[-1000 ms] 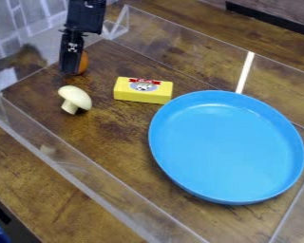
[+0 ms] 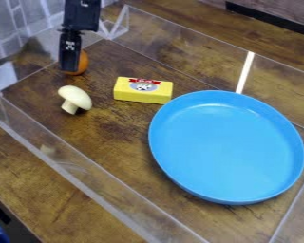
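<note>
My black gripper (image 2: 71,47) hangs at the upper left, just above a small orange object (image 2: 75,63), its fingertips at or near that object's top. The fingers look close together, with nothing visible held between them. A pale mushroom-shaped object (image 2: 75,101) lies below the orange one. A yellow box with a red label (image 2: 143,91) sits right of these. A large blue plate (image 2: 227,147) fills the right side.
Clear plastic walls border the wooden table (image 2: 91,180) on the left and bottom. The wood at lower left and upper middle is bare.
My gripper has shifted slightly over the last second, staying at the orange object. The other objects look unmoved.
</note>
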